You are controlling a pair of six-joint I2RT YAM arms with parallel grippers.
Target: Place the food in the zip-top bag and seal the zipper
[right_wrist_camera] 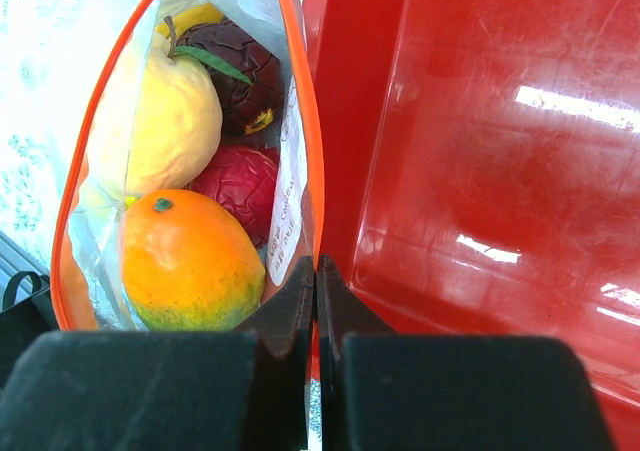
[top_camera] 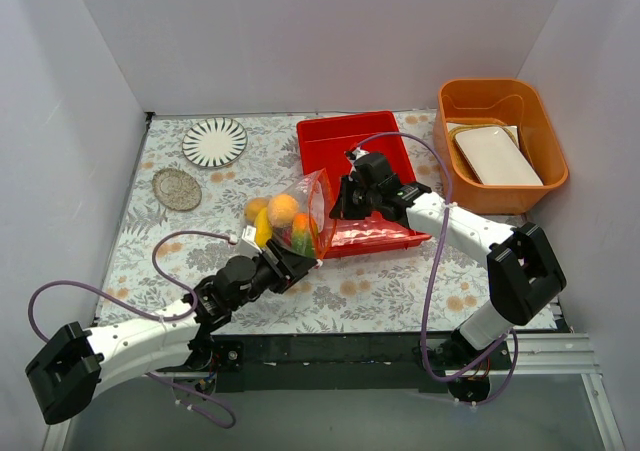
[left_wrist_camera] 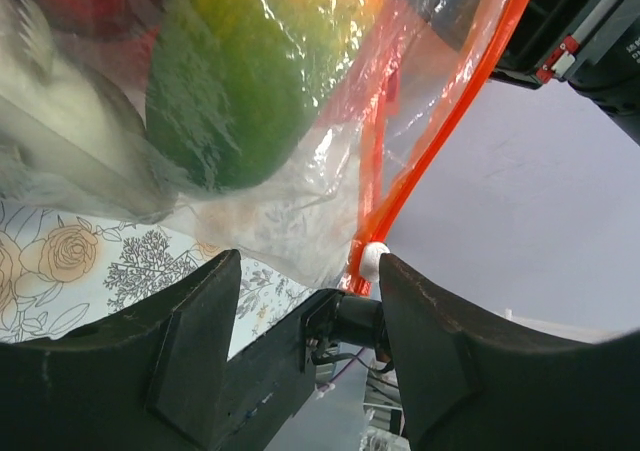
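Observation:
The clear zip bag (top_camera: 316,196) with orange edge holds food: a mango (right_wrist_camera: 190,256), a pale yellow fruit (right_wrist_camera: 160,126), a red fruit (right_wrist_camera: 240,191), a dark fruit and something yellow. My right gripper is shut on the bag's orange edge, holding that side up at the red bin. The mouth gapes in the right wrist view. My left gripper is part open at the bag's lower end, near the white slider (left_wrist_camera: 372,261) on the orange zipper; whether anything is between its fingertips is unclear.
A red bin (top_camera: 350,127) lies behind and under my right gripper. An orange tub (top_camera: 540,131) with trays stands at back right. A striped plate (top_camera: 214,142) and a woven disc (top_camera: 176,189) lie at back left; the front table is fairly clear.

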